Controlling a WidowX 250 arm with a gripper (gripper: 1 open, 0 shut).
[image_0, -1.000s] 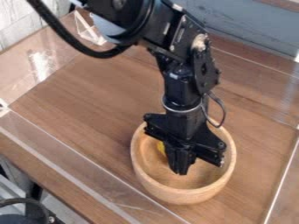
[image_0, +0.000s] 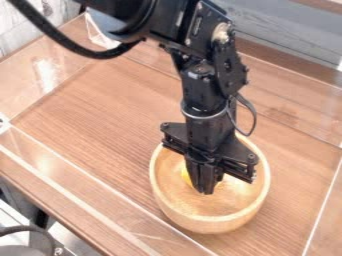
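A round light wooden bowl (image_0: 214, 215) sits on the table in the middle lower part of the camera view. My black gripper (image_0: 206, 184) is lowered into it, its fingertips inside the bowl and looking shut. A small yellow object (image_0: 185, 174) shows just left of the fingers, partly hidden by them; whether they touch it I cannot tell.
The wooden tabletop (image_0: 94, 115) is clear to the left and behind the arm. Clear strips run along its front left and right sides. A dark cable lies at the bottom left, off the table.
The gripper has shifted only slightly within the bowl over the last second; the bowl stays in about the same place.
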